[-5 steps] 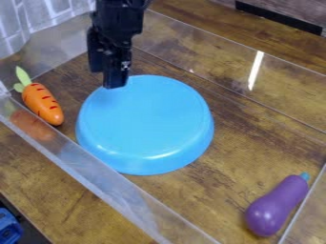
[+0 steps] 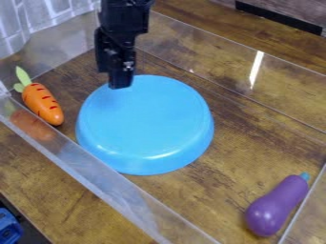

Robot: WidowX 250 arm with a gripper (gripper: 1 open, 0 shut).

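A black gripper (image 2: 117, 67) hangs from the top over the back edge of a blue round dish (image 2: 143, 129), which appears upside down; whether its fingers are open or shut is unclear. An orange toy carrot (image 2: 41, 100) with a green top lies left of the dish. A purple toy eggplant (image 2: 274, 208) lies at the front right.
The wooden floor (image 2: 242, 114) is bounded by clear walls, one crossing the lower left diagonally. Free room lies right of the dish and in front of it. A blue object (image 2: 7, 227) shows at the bottom left corner, outside the wall.
The gripper has shifted very slightly over the last second. The dish, carrot and eggplant have not visibly moved.
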